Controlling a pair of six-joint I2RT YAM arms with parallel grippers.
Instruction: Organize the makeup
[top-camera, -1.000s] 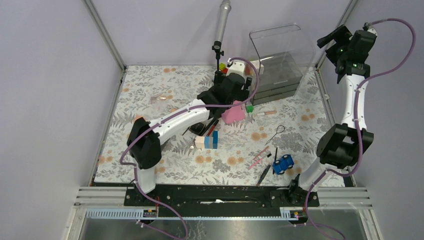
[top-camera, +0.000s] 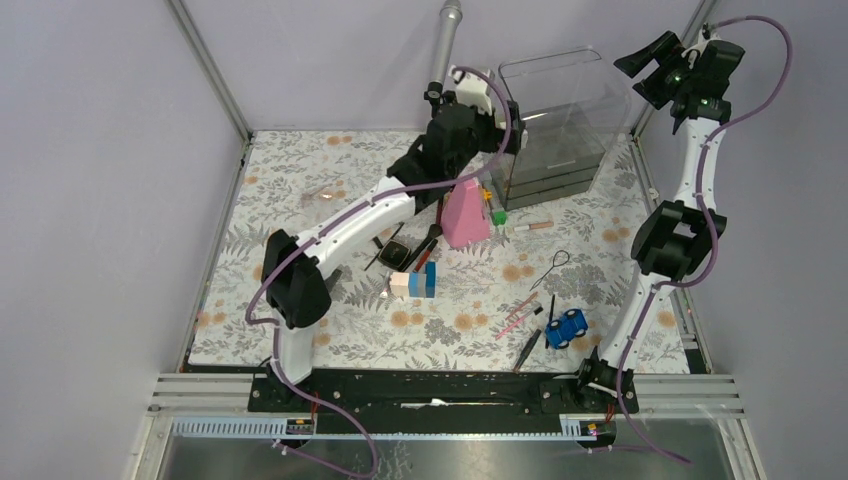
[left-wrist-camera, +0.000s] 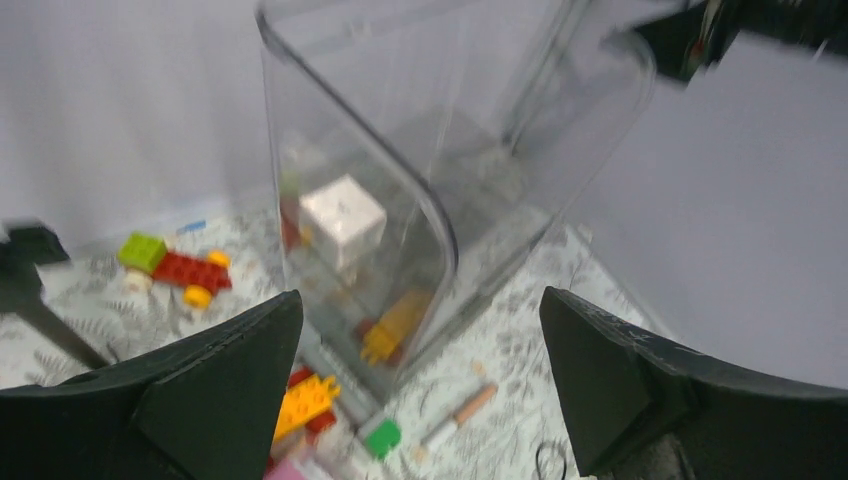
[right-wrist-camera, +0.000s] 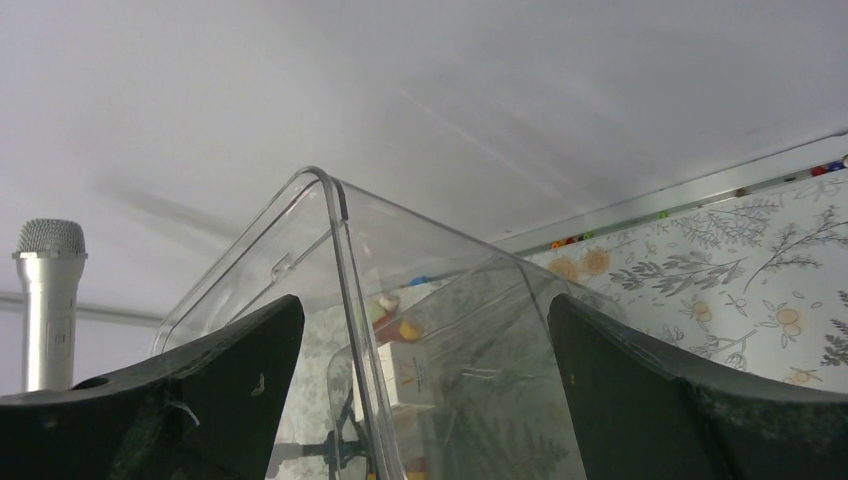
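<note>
A clear acrylic organizer (top-camera: 570, 130) stands at the back right, with a white box (left-wrist-camera: 343, 215) visible inside. My left gripper (top-camera: 505, 130) hangs open over its left side; the left wrist view shows nothing between the fingers. My right gripper (top-camera: 650, 70) is open and raised beside its upper right rim, which appears between the fingers in the right wrist view, contact unclear. Makeup items lie on the table: a brush (top-camera: 432, 232), a compact (top-camera: 394, 254), a pencil-like stick (top-camera: 534, 226) and slim tools (top-camera: 527, 350). A pink block (top-camera: 465, 215) stands below my left arm.
A blue toy car (top-camera: 566, 328) lies front right, a blue and cream box (top-camera: 413, 284) at centre, a wire loop (top-camera: 556, 262) right of centre. A silver microphone on a stand (top-camera: 443, 40) rises at the back. The table's left part is fairly clear.
My left gripper has moved up toward the back and the organizer's top. My right arm has shifted left, toward the organizer.
</note>
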